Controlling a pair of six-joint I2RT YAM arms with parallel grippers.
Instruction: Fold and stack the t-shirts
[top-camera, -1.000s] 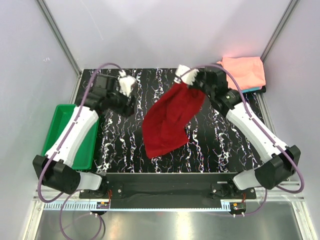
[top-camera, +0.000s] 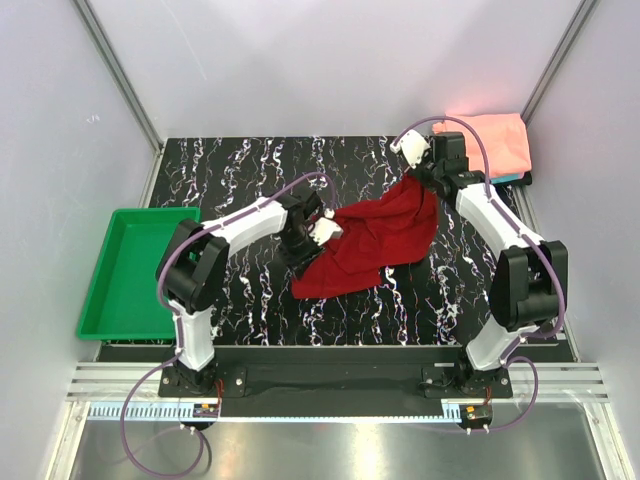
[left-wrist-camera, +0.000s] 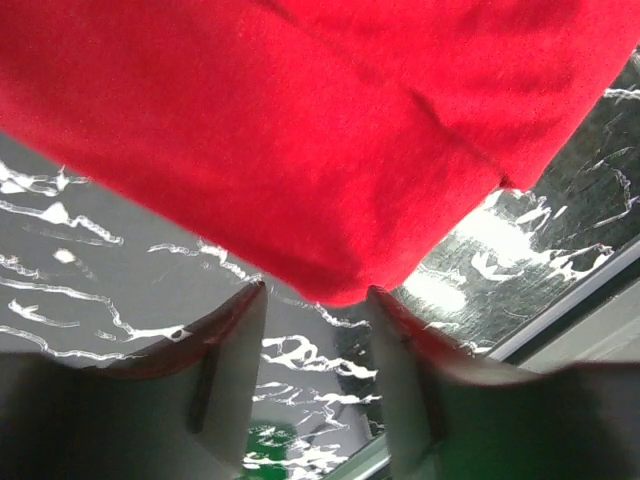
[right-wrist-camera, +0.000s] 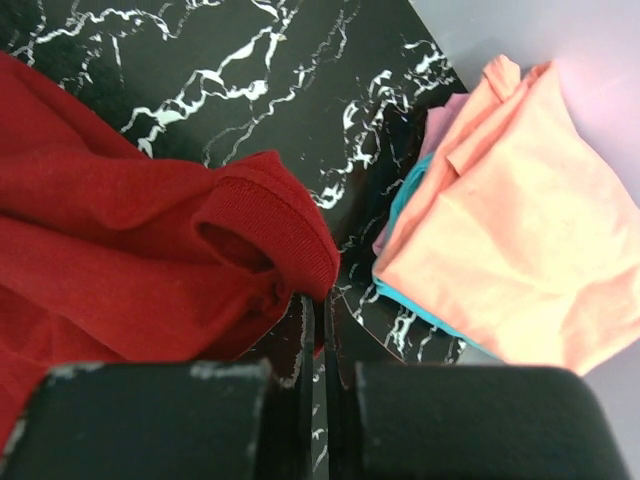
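A red t-shirt (top-camera: 365, 245) lies spread across the marble table. My left gripper is above the shirt's lower-left corner, fingers apart, with that red corner just beyond its tips. My right gripper is shut on a ribbed edge of the red shirt at its upper right end, which is bunched up there. A folded stack of t-shirts, salmon (right-wrist-camera: 510, 220) on top with teal (right-wrist-camera: 410, 190) and pink beneath, lies at the back right.
A green bin (top-camera: 135, 275) stands on the left. Bare marble shows behind and in front of the red shirt. Pale walls border the table.
My left arm has come right and down to the shirt's corner. My right gripper has moved back and right, drawing the shirt, which now lies flatter and more spread along the table.
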